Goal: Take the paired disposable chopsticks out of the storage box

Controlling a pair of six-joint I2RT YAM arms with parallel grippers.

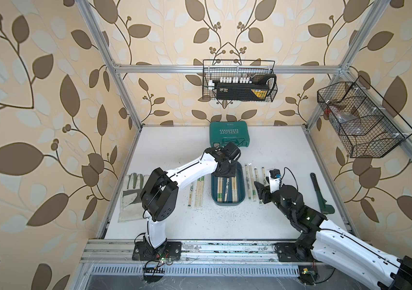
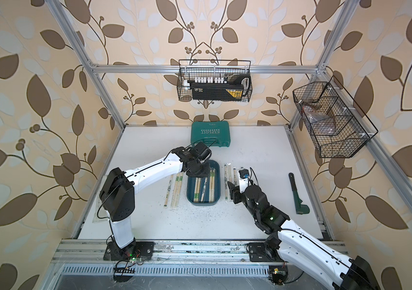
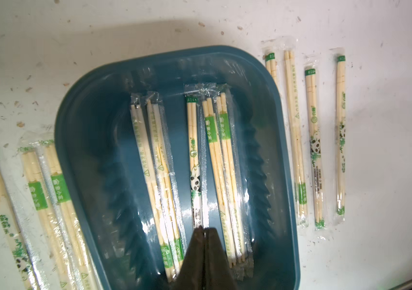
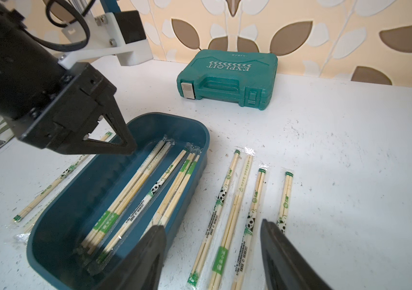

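Note:
A dark blue storage box holds several plastic-wrapped chopstick pairs. The panda-printed pair lies between two green-banded pairs on one side and two more green-banded pairs on the other. My left gripper hangs above the box, pointing down, its fingertips close together over the panda pair's lower end. Nothing shows between them, and any small gap is hard to judge. My right gripper stands open and empty right of the box, its fingers apart above wrapped pairs on the table.
More wrapped pairs lie left of the box. A green tool case stands behind it. Gloves lie at the table's left, and a dark green tool at its right. The front of the table is clear.

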